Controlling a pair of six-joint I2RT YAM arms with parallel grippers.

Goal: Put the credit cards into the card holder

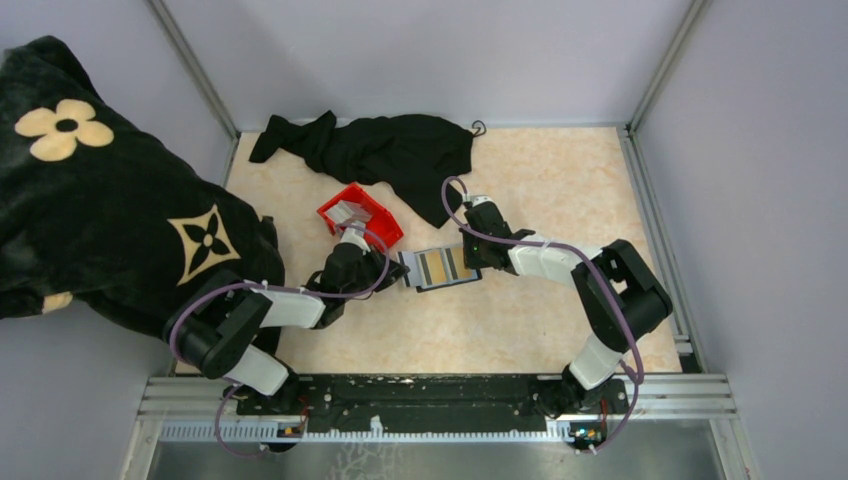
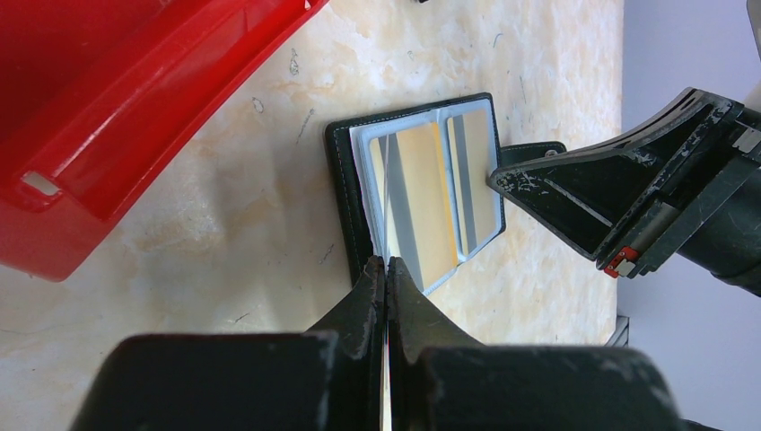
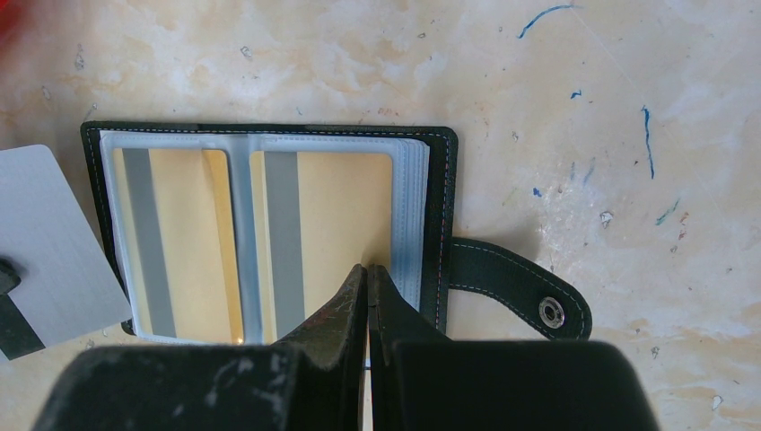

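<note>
The open card holder [image 1: 436, 268] lies mid-table, with clear sleeves holding cream cards with grey stripes [image 3: 328, 215]. My left gripper is shut on a silver card [image 3: 49, 251], seen edge-on in the left wrist view and face-on at the left of the right wrist view, by the holder's left end. My right gripper is shut, its tips over the right-hand sleeve, with nothing seen between them.
A red box [image 1: 385, 225] with cards inside stands behind the left arm. A black cloth [image 1: 380, 150] lies at the back, and a large black plush [image 1: 120, 200] fills the left side. The table's front and right are mostly clear.
</note>
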